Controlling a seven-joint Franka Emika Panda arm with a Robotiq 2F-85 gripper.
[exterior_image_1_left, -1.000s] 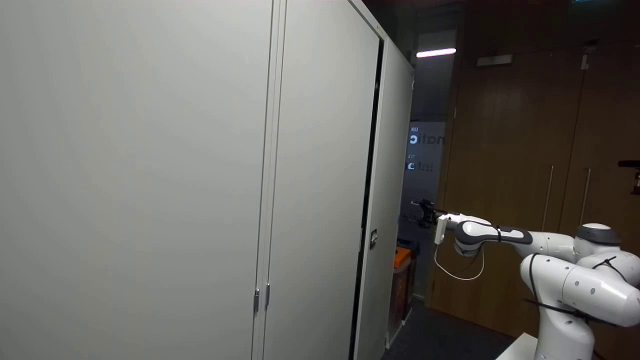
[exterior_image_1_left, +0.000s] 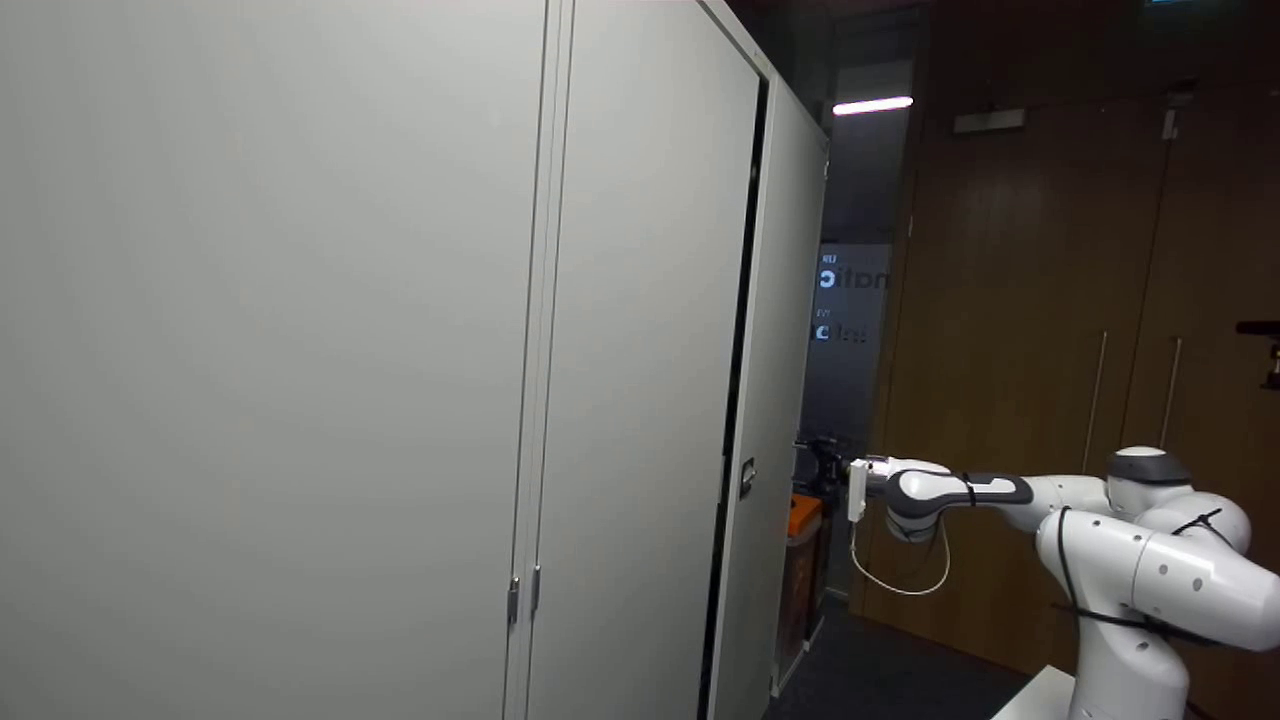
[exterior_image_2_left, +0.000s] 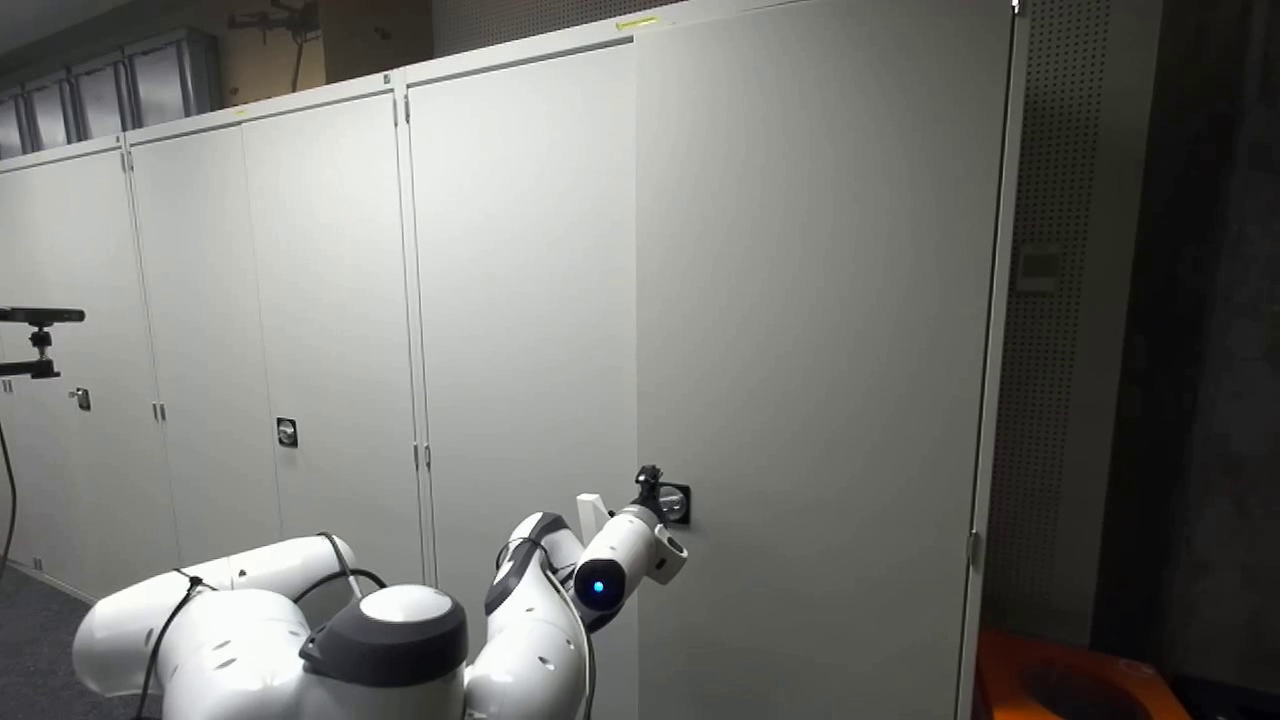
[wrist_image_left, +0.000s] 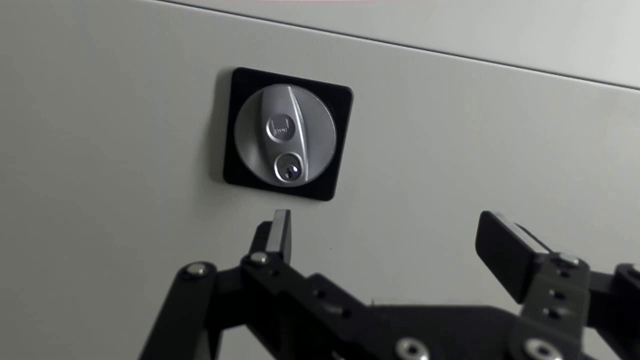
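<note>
A round silver turn handle (wrist_image_left: 285, 135) with a keyhole sits on a black square plate on the grey cabinet door (wrist_image_left: 420, 168). My gripper is open in the wrist view, its fingers wide apart with nothing between them. The handle lies beyond the left finger (wrist_image_left: 279, 231), not in the gap. In the first exterior view the gripper (exterior_image_1_left: 819, 462) points toward the door, with the handle (exterior_image_1_left: 747, 476) to its left and some space between. From behind, the gripper (exterior_image_2_left: 648, 475) overlaps the left edge of the handle (exterior_image_2_left: 677, 504).
The right door's edge (exterior_image_1_left: 753, 324) stands out from the neighbouring door, leaving a dark gap. Further cabinets with another handle (exterior_image_2_left: 287, 432) run to the left. An orange-topped bin (exterior_image_1_left: 804, 516) stands past the cabinet's end. The air before the door is otherwise clear.
In the first exterior view my arm and gripper have moved left, closer to the cabinet, and somewhat lower. The cabinet doors look unchanged.
</note>
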